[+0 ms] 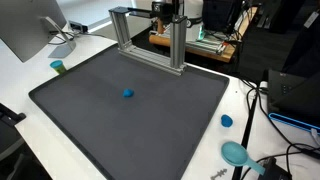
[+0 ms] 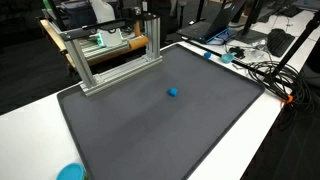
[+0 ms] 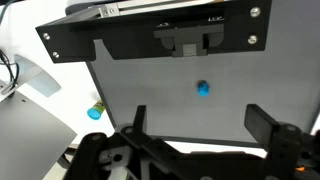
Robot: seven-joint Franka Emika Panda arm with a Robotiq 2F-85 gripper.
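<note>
A small blue object [image 1: 128,93] lies alone on the dark grey mat; it also shows as a blue spot [image 2: 172,92] in exterior view 2. In the wrist view my gripper stands open, its two black fingers wide apart with nothing between them. Beyond the fingertips, the small blue object [image 3: 203,88] appears near the middle of that gap, down on the mat. The gripper's fingers cannot be made out clearly in the exterior views.
A metal frame [image 2: 110,70] stands at one mat edge. A green-and-blue cup-like object [image 3: 96,110] is off the mat. On the opposite white side lie another blue piece [image 1: 226,121] and a teal round item [image 1: 240,155], near cables. Most of the mat [image 2: 150,130] is clear.
</note>
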